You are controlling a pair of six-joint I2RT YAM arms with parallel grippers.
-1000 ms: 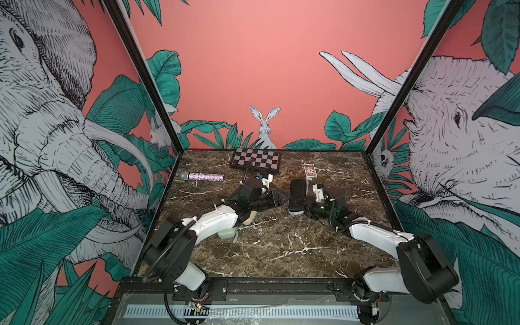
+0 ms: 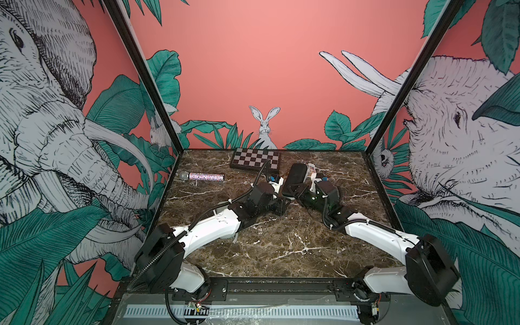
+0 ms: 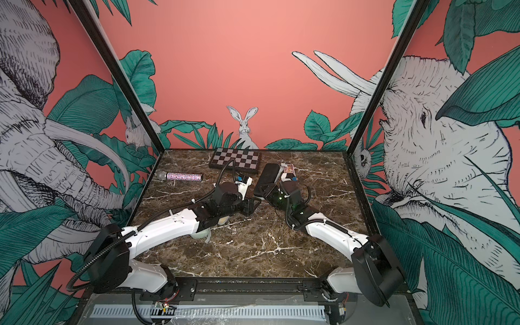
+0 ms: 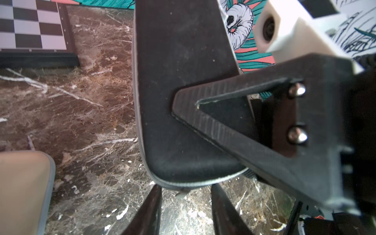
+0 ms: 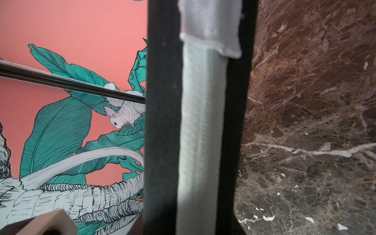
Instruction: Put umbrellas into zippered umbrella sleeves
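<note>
A black zippered sleeve (image 2: 296,176) is held up near the middle by my right gripper (image 2: 298,192), which is shut on it; the left wrist view shows one of that gripper's fingers (image 4: 188,101) across the black case (image 4: 184,47). In the right wrist view a pale zipper strip (image 5: 201,133) runs along the dark sleeve. My left gripper is part open just below the sleeve's end, where a small tab (image 4: 183,193) shows between its fingertips. Its body hides much of what lies behind it in the top views.
A chessboard (image 2: 254,159) lies at the back middle, a glittery microphone (image 2: 203,177) at the left, a small card box (image 3: 288,168) behind the sleeve. A beige rounded object (image 4: 21,192) lies beside my left gripper. The front table is mostly clear.
The right gripper has raised the black sleeve and moved it toward the back left. The left gripper has moved right and forward, closer under the sleeve's end.
</note>
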